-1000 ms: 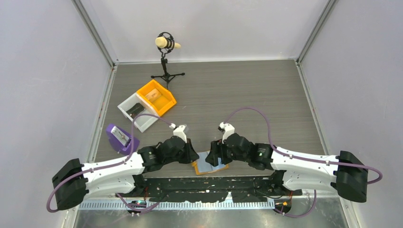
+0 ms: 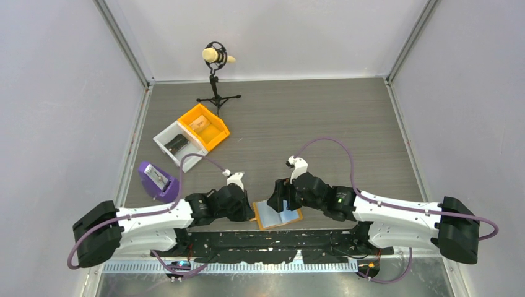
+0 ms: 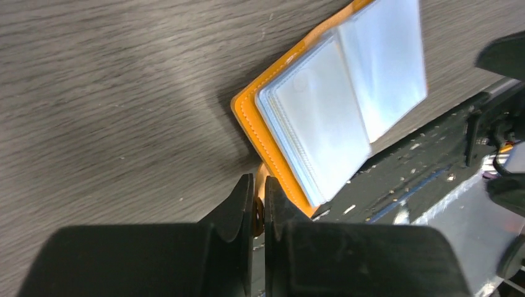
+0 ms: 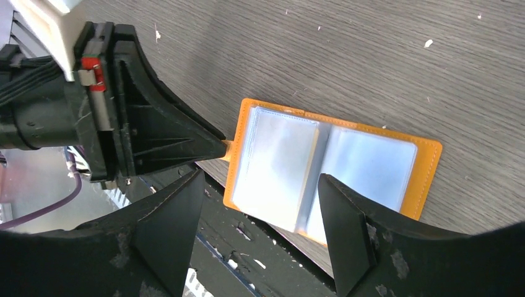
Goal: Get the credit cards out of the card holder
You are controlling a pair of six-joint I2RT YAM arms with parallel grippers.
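An orange card holder lies spread open on the table, its clear sleeves holding white or pale blue sheets; I cannot tell cards apart in them. From its left edge sticks a small orange tab, and my left gripper is shut on that tab. My right gripper is above the holder with its fingers apart and nothing between them. In the top view, the right gripper covers part of the sleeves.
To the far left stand a white box and a yellow box, with a purple stand nearer. A black tripod is at the back. Right of the boxes, the table is clear. The table's front edge is close to the holder.
My left gripper drew back left and lower, onto the holder's left edge. The holder has shifted slightly right. The right arm has hardly moved.
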